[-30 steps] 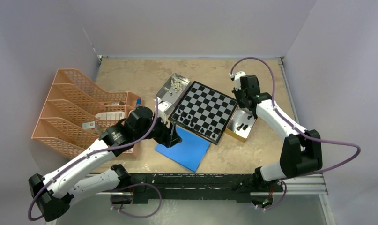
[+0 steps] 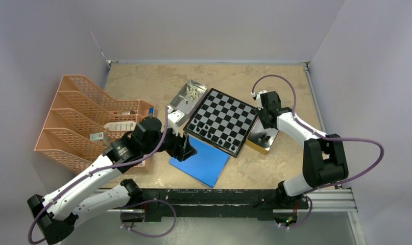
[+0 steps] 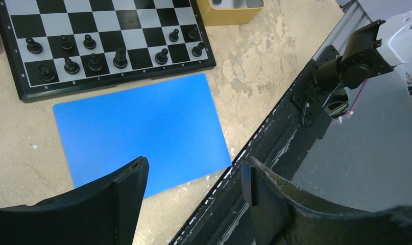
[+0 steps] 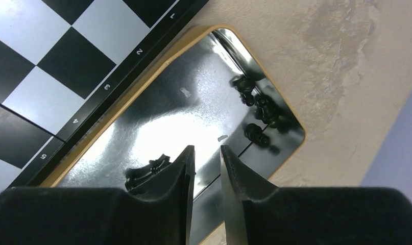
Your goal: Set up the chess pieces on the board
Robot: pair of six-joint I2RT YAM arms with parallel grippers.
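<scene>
The chessboard has several black pieces along its near rows, seen also as black pieces in the left wrist view. My right gripper is over a yellow-rimmed metal box holding several loose black pieces, its fingers close together with a narrow gap and nothing visible between them. My left gripper is parted, empty, above the blue mat. White pieces lie in a grey tray.
An orange multi-compartment organizer stands on the left. Bare table is at the back and right of the board. The table's front edge runs below the blue mat.
My right arm has shifted slightly and lowered over the yellow box. The left arm has barely moved. The board looks unchanged.
</scene>
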